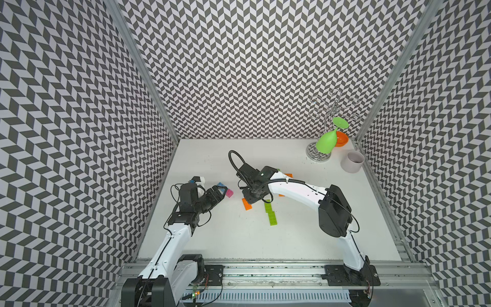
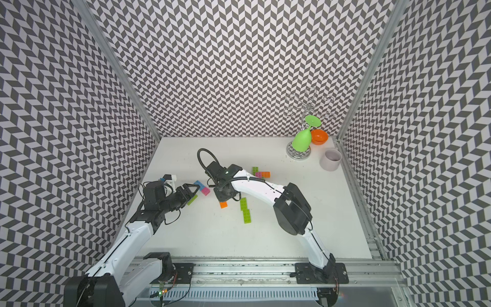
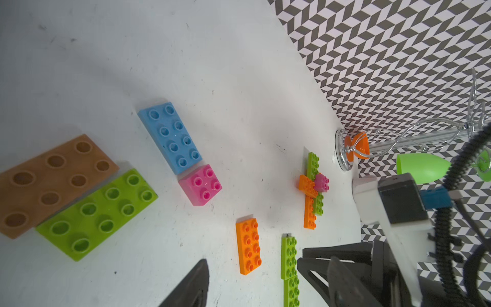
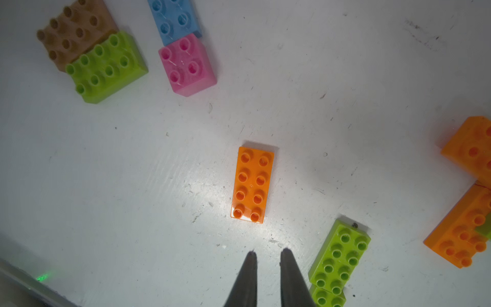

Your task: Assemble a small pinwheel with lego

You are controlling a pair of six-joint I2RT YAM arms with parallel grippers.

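Note:
In the left wrist view a blue brick (image 3: 169, 137) lies flat with a pink brick (image 3: 200, 184) at its near end. A brown brick (image 3: 55, 180) and a green brick (image 3: 99, 214) lie side by side to their left. My left gripper is open above the table, nothing between its fingers; from the top left it partly covers the blue brick. A single orange brick (image 4: 252, 184) lies ahead of my right gripper, which is shut and empty. Two green bricks (image 4: 339, 254) lie end to end beside it. The pinwheel-like cluster (image 3: 310, 186) combines orange, green and pink bricks.
At the back right stand a metal stand with a green cup (image 1: 327, 141), an orange bowl (image 1: 341, 138) and a pale mug (image 1: 353, 161). The right arm (image 1: 296, 192) reaches across the table's middle. The front of the table is clear.

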